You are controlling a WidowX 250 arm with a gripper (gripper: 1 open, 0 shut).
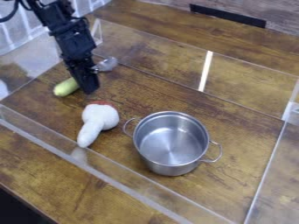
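Observation:
The black arm reaches down from the upper left, its gripper [89,80] low over the wooden table. The gripper looks shut; whether anything sits between its fingers is hard to tell. A pale green elongated object [66,87] lies at the gripper's lower left, partly behind it. A small silver piece [107,65], like a spoon's head, shows just to the upper right of the gripper.
A white plush object [98,121] with red on top lies below the gripper. A steel pot [170,142] with two handles stands at the lower right. Clear panels edge the work area; the table's upper right is bare.

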